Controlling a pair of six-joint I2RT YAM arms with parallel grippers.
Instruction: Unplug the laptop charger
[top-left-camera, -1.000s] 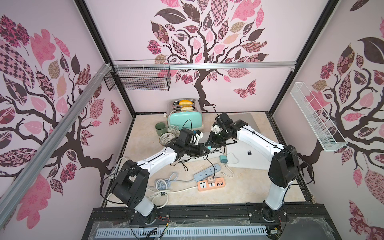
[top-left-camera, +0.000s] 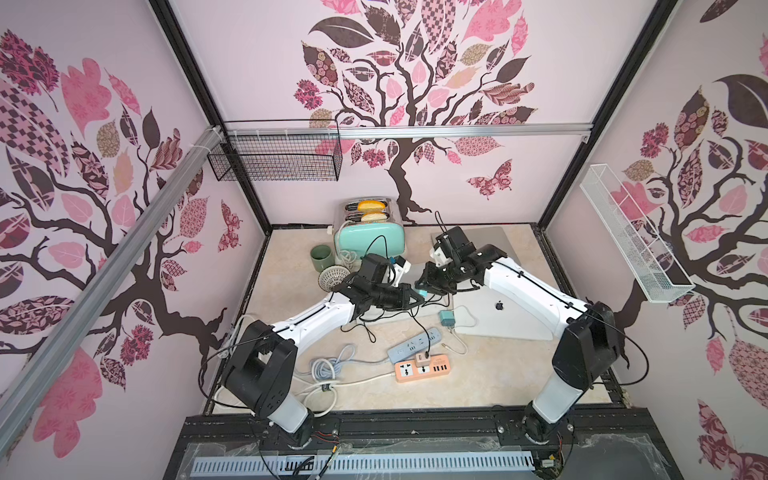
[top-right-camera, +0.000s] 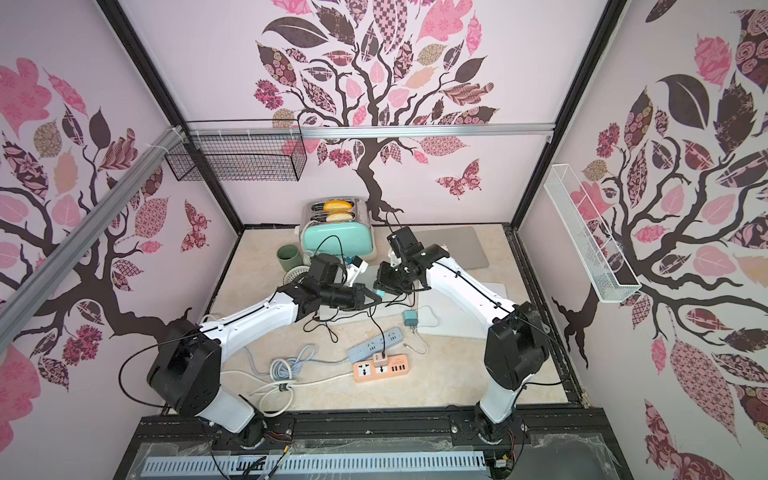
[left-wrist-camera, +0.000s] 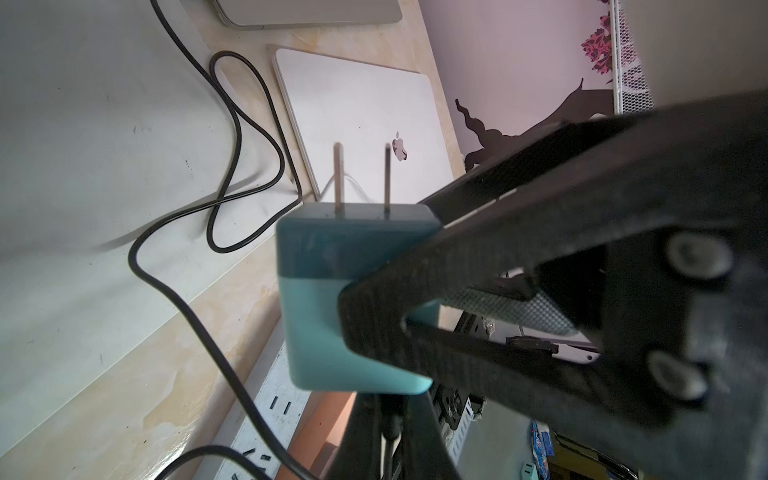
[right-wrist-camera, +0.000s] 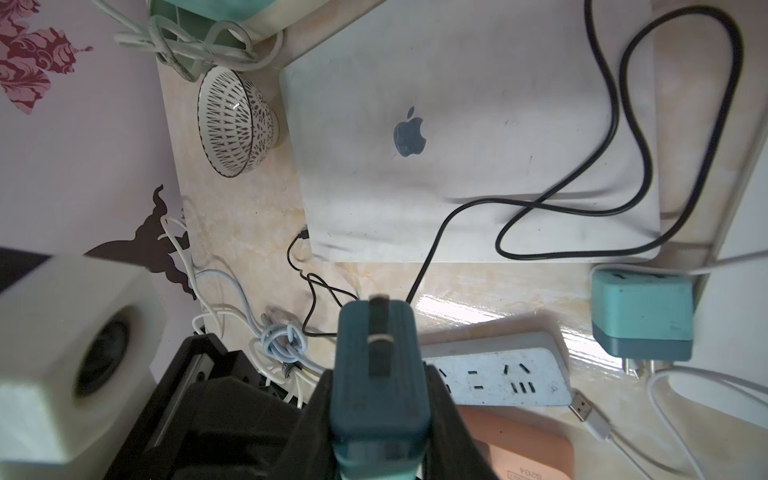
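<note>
A teal charger (left-wrist-camera: 320, 328) with a darker end and two bare metal prongs hangs above the table, and my right gripper is shut on its body. One of that gripper's dark fingers (left-wrist-camera: 472, 264) crosses the charger in the left wrist view. Directly beside the charger, my left gripper is shut on the black cable end (left-wrist-camera: 389, 406). Whether that end sits in the charger or just outside it, I cannot tell. A black cable (right-wrist-camera: 520, 200) loops above the silver laptop (right-wrist-camera: 480, 144).
A second teal charger (right-wrist-camera: 642, 312) lies on the table. Grey-blue (top-left-camera: 414, 344) and orange power strips (top-left-camera: 424, 368) lie in front of the grippers. A white laptop (top-left-camera: 512, 320) is at the right, a toaster (top-left-camera: 372, 238) at the back. Front right is clear.
The right arm has shifted slightly to the right, with the charger in its gripper moving a little that way. My left arm stays almost still.
</note>
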